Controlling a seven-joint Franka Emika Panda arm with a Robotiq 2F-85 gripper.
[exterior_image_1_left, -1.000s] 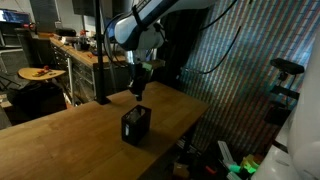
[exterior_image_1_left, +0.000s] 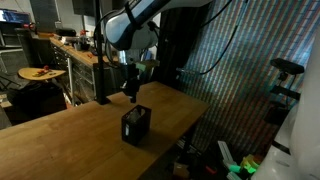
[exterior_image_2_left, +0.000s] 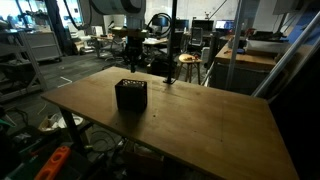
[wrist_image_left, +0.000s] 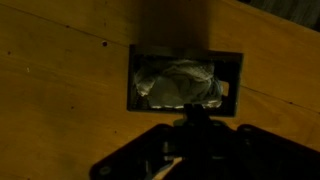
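Note:
A black open-topped box (exterior_image_1_left: 135, 125) stands upright on the wooden table, and it also shows in the second exterior view as a dark box (exterior_image_2_left: 131, 98). Seen from above in the wrist view, the box (wrist_image_left: 132, 90) holds a crumpled, greyish, shiny thing (wrist_image_left: 180, 84), too dark to name. My gripper (exterior_image_1_left: 133, 98) hangs above the box, apart from its rim, pointing down. In the wrist view the dark gripper overlaps the box's near edge. It is shut, and nothing shows between its fingers.
Bare wooden table (exterior_image_1_left: 60, 145) spreads widely to the box's left in the first exterior view. A dark post (exterior_image_1_left: 100, 70) rises at the table's back edge. A round stool (exterior_image_1_left: 42, 73) stands on the floor beyond.
My arm and gripper have shifted a little to the left in the first exterior view. The box has stayed where it was.

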